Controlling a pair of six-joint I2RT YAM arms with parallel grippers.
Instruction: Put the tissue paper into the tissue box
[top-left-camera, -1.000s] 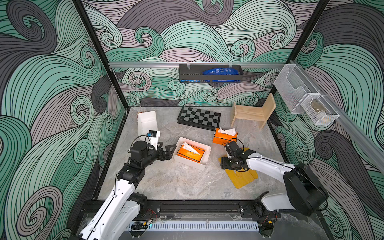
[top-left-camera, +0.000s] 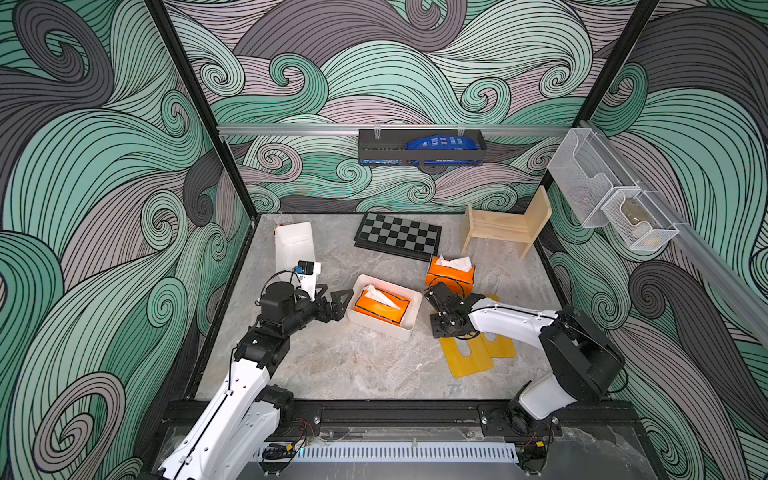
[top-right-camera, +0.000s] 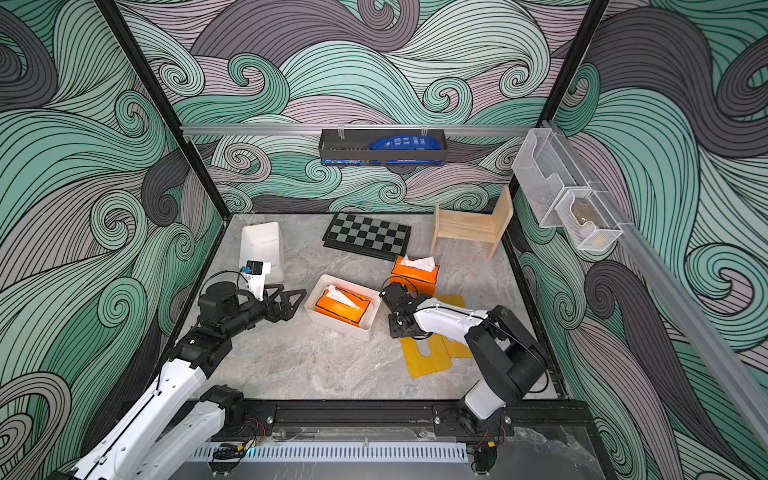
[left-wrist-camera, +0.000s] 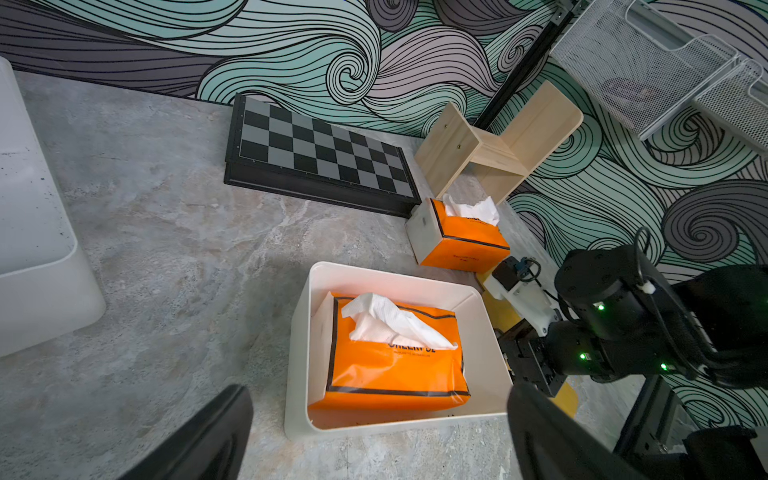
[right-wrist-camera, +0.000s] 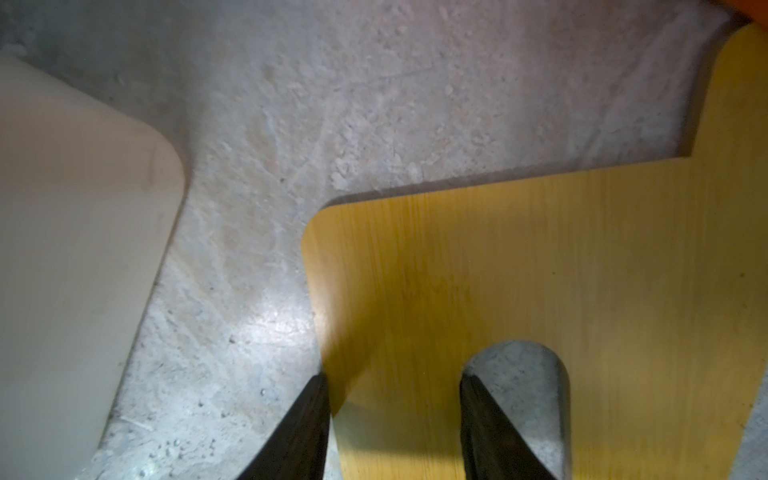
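An orange tissue pack (top-left-camera: 382, 308) with a white tissue lies inside a pale open box (top-left-camera: 412, 300). A second orange tissue pack (top-left-camera: 448, 273), white tissue on top, stands behind to the right. My left gripper (top-left-camera: 336, 304) is open at the pale box's left side, nothing between its fingers. My right gripper hangs low over the corner of a yellow board (right-wrist-camera: 600, 264), just right of the pale box, its fingers part open; the board's edge lies under them, and whether they touch it I cannot tell.
A white bin (top-left-camera: 294, 240) stands back left, a checkerboard (top-left-camera: 397, 236) at the back, a wooden stand (top-left-camera: 504, 224) back right. Mesh baskets (top-left-camera: 584, 176) hang on the right rail. The table's front left is clear.
My right gripper has moved left toward the pale box, and the yellow board has shifted left. The left arm has not moved.
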